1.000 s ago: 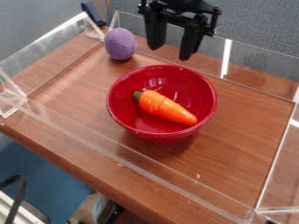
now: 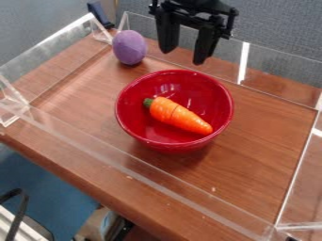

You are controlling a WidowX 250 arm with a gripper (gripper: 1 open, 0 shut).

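A black gripper [image 2: 186, 38] hangs open at the top centre of the camera view, above and behind a red bowl [image 2: 201, 94], with nothing between its fingers. An orange toy carrot [image 2: 179, 115] lies inside the bowl. To the left of the gripper, a purple ball [image 2: 128, 47] rests on the wooden table [image 2: 75, 122].
Clear low plastic walls [image 2: 227, 199] border the work area. The table is bare to the left and right of the bowl. Cables and other items lie beyond the table at the lower left.
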